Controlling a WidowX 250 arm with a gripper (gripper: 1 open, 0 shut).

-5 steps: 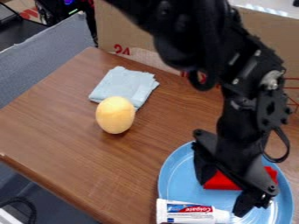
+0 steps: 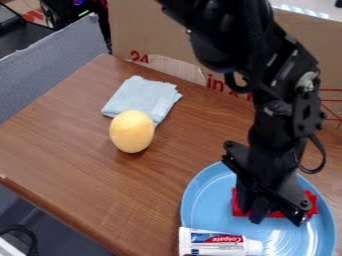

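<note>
My black gripper (image 2: 265,200) is down over the blue plate (image 2: 209,205) at the lower right, on top of a red object (image 2: 307,206) that it largely covers. The fingers look drawn together; whether anything is between them is hidden. A Colgate toothpaste tube (image 2: 214,241) lies at the plate's front edge.
A yellow oval object (image 2: 131,132) and a folded pale blue cloth (image 2: 142,95) lie on the wooden table (image 2: 87,170) at the left. A cardboard box (image 2: 147,30) stands behind. The table's left half is mostly clear.
My gripper has shifted a little left over the red object, and its fingers have come closer together, covering more of that object.
</note>
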